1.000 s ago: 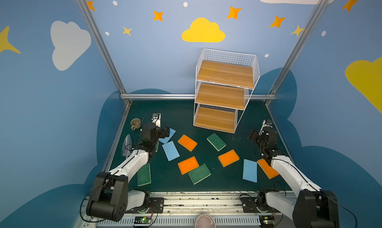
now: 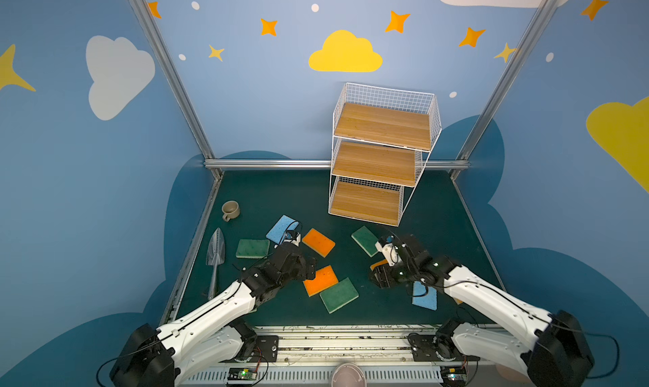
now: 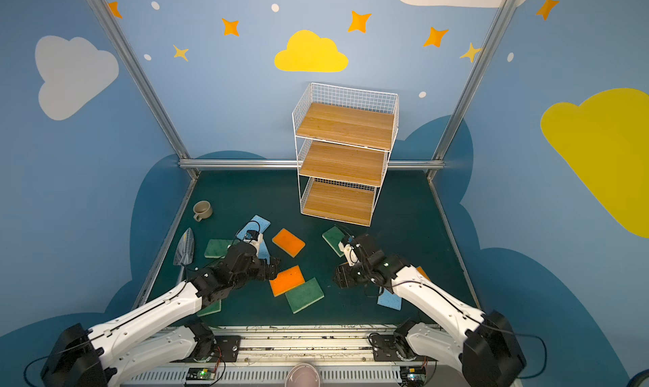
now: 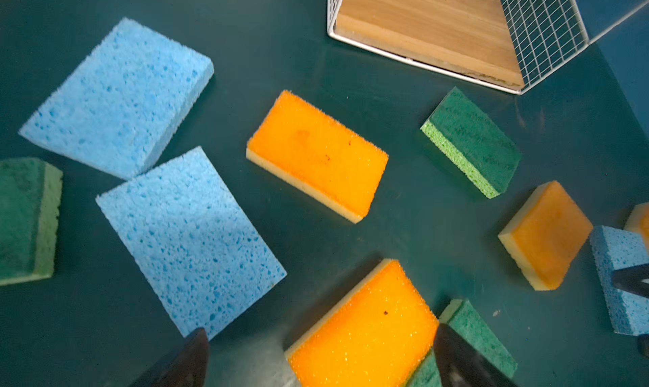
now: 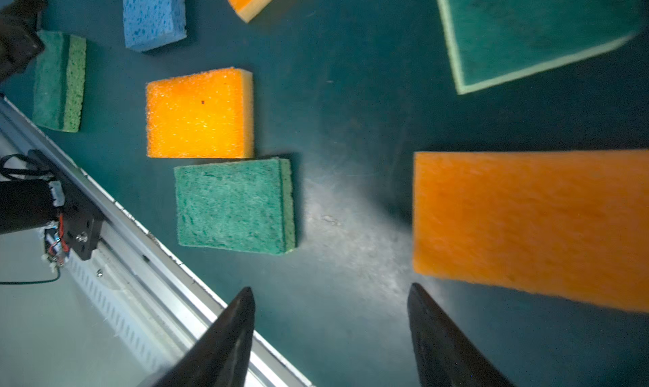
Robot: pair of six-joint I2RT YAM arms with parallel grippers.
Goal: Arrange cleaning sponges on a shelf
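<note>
A white wire shelf with three wooden boards stands at the back, its boards bare. Sponges lie scattered over the dark table: orange, green and blue ones. In the left wrist view my left gripper is open above the table, an orange sponge and part of a green one showing between its fingers, not gripped. My right gripper is partly open, with only bare table between its fingers. Another orange sponge lies close to its right finger, and a green sponge lies to the left.
A beige mug and a trowel rest along the left side. Other sponges, such as a blue one, lie near the front right. Bare table lies right of the shelf.
Both arms have swung inward over the sponges, the left one rightward and forward, the right one leftward. The right gripper now covers much of an orange sponge. The shelf looks unchanged.
</note>
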